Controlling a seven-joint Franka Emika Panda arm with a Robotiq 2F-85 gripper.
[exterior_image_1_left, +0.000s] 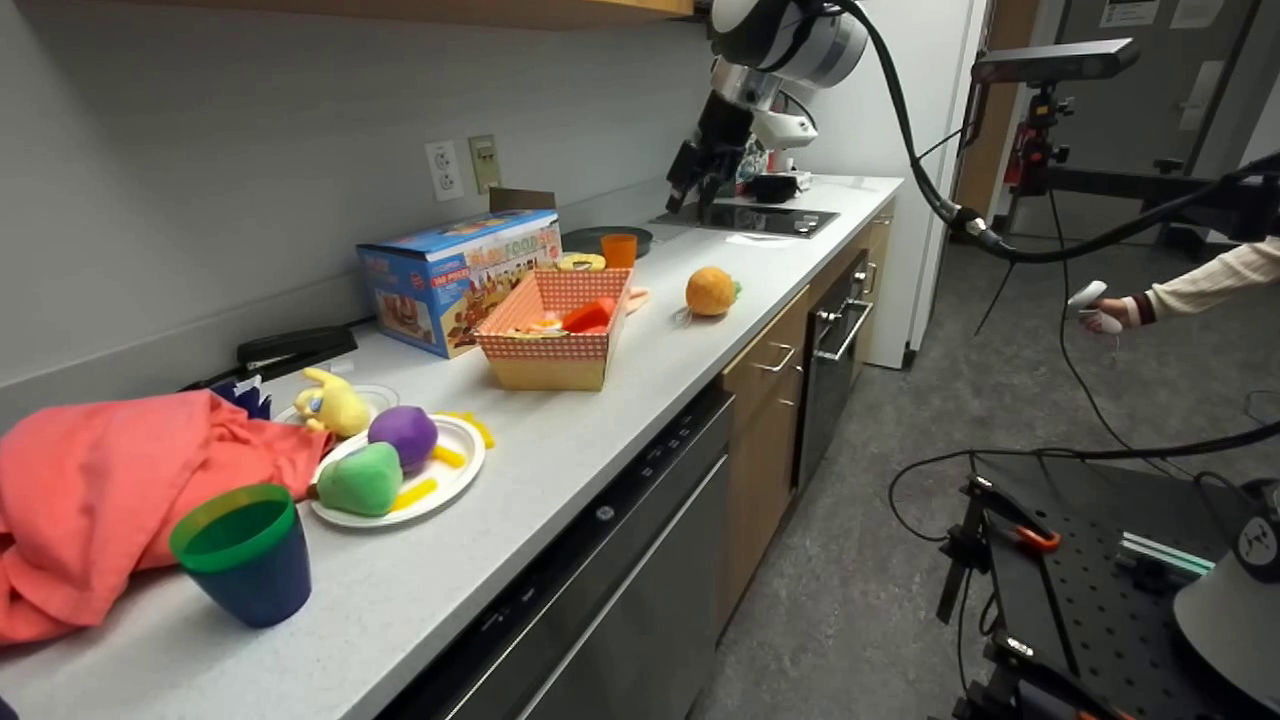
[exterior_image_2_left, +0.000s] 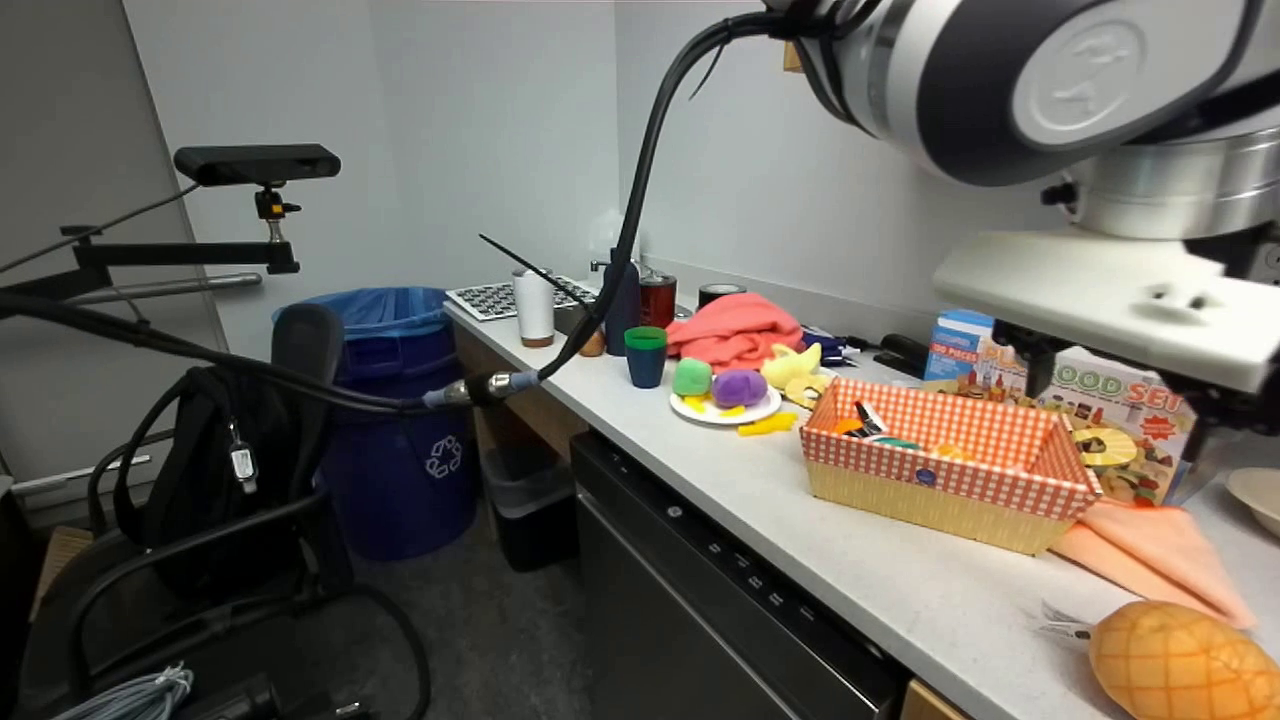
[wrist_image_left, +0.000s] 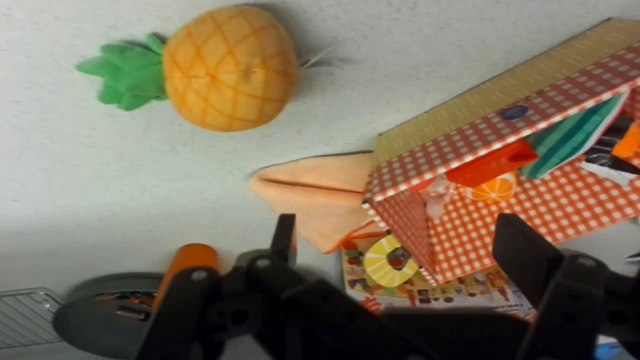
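Note:
My gripper is open and empty, high above the counter; in exterior view 1 its dark fingers hang toward the far end. Below it in the wrist view are one end of a red-checked basket (wrist_image_left: 474, 138), a peach cloth (wrist_image_left: 318, 186) and a yellow pineapple ring (wrist_image_left: 390, 261) by the food-set box. The basket holds a red piece, an orange slice and other play food. Off to the upper left lies a plush pineapple (wrist_image_left: 231, 69) with green leaves, apart from the basket. An orange cup (wrist_image_left: 195, 259) stands beside a dark pan (wrist_image_left: 102, 318), partly behind a finger.
Farther along the counter, a white plate (exterior_image_1_left: 459, 478) carries a green and a purple plush with yellow sticks. A blue-green cup (exterior_image_1_left: 246, 558) and a red cloth (exterior_image_1_left: 132, 492) are near it. The food-set box (exterior_image_1_left: 450, 282) stands against the wall. Bare counter surrounds the pineapple.

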